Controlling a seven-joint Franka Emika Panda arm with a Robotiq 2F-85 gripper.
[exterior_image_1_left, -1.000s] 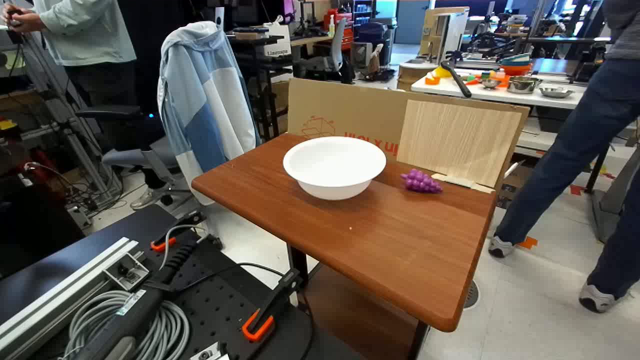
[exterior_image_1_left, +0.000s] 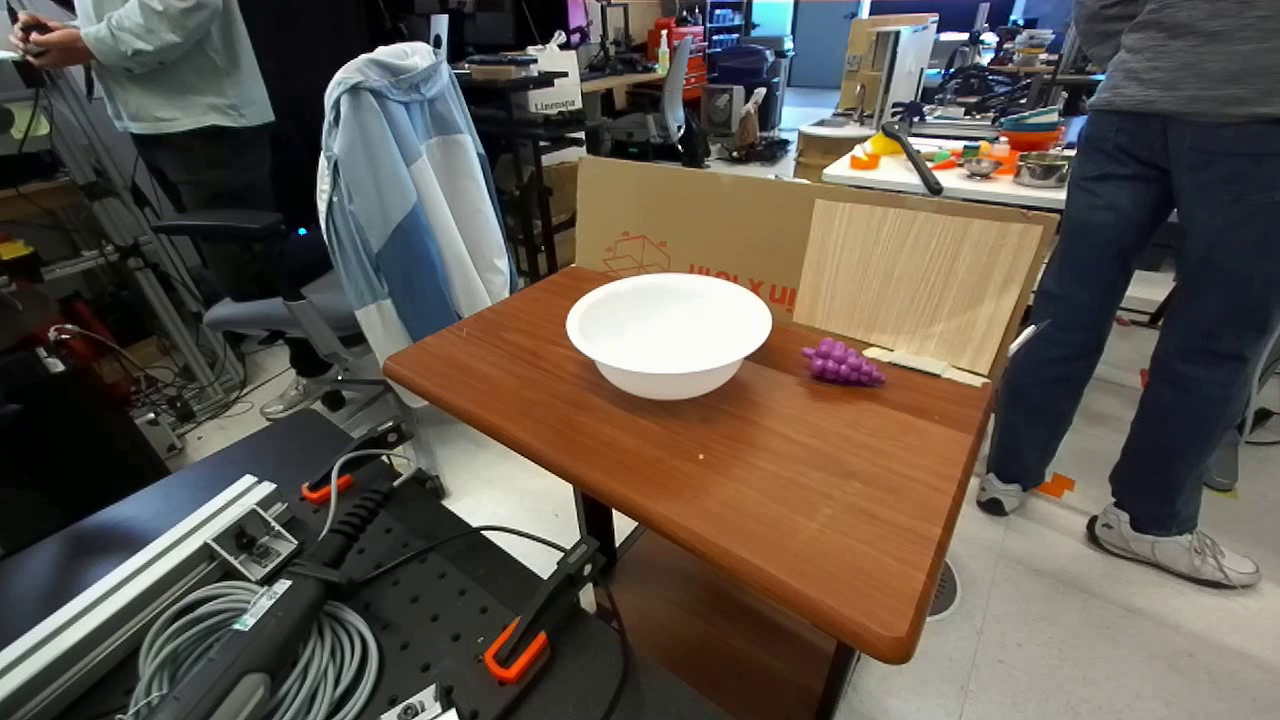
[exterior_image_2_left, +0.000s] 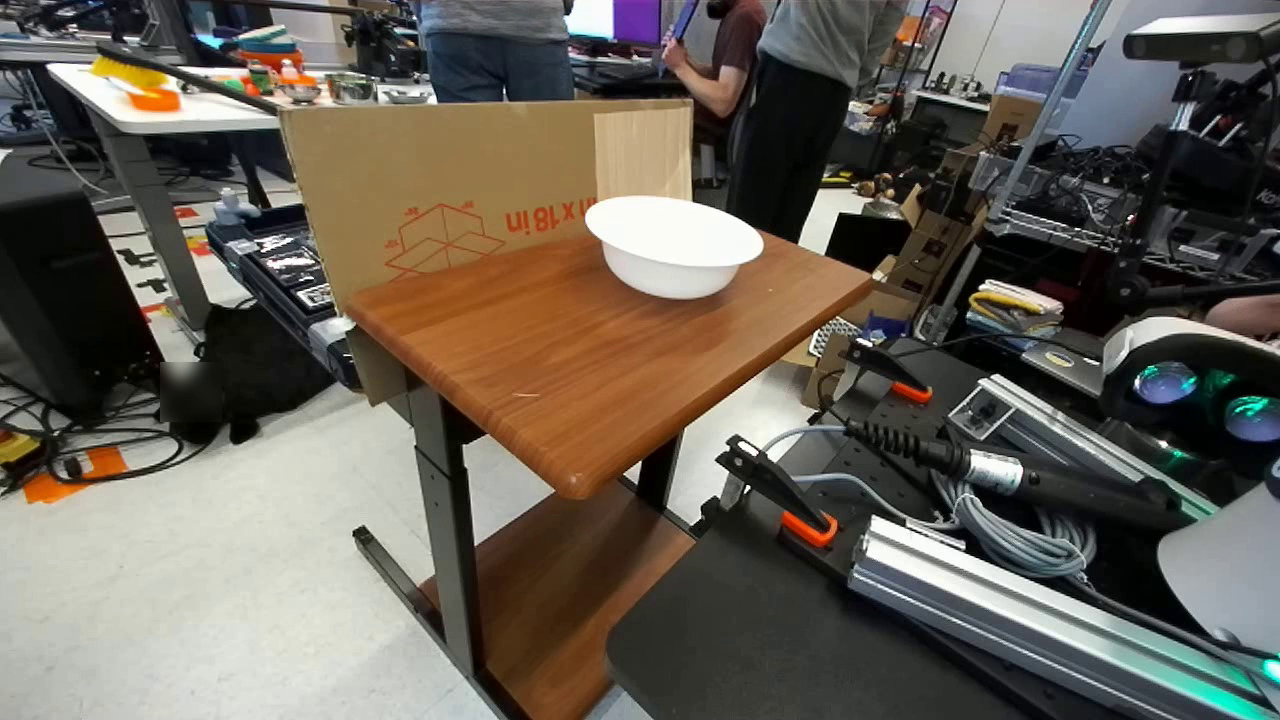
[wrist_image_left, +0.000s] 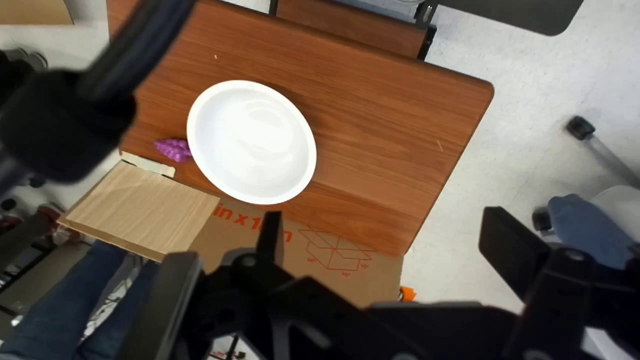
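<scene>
A wide white bowl (exterior_image_1_left: 668, 330) stands upright on the brown wooden table (exterior_image_1_left: 828, 504); its inside looks empty in the wrist view (wrist_image_left: 255, 141). Beside it lies a purple bunch of grapes (exterior_image_1_left: 843, 362), toward the cardboard side; from above, the grapes (wrist_image_left: 173, 149) appear close against the bowl's rim. The second exterior view shows the bowl (exterior_image_2_left: 674, 246) but no grapes. My gripper is open, its two dark fingers far apart with nothing held between them. It hangs well above the table, and neither exterior view shows it.
A cardboard panel (exterior_image_2_left: 480, 168) stands along the table's back edge, with a pale wood-grain board (exterior_image_1_left: 918, 282) against it. A person (exterior_image_1_left: 1152, 240) stands close to that side. The rest of the tabletop is clear. Clamps (exterior_image_1_left: 546, 618) and cables lie on the black bench.
The person at the right has stepped in closer to the table. The bowl and grapes have stayed where they were.
</scene>
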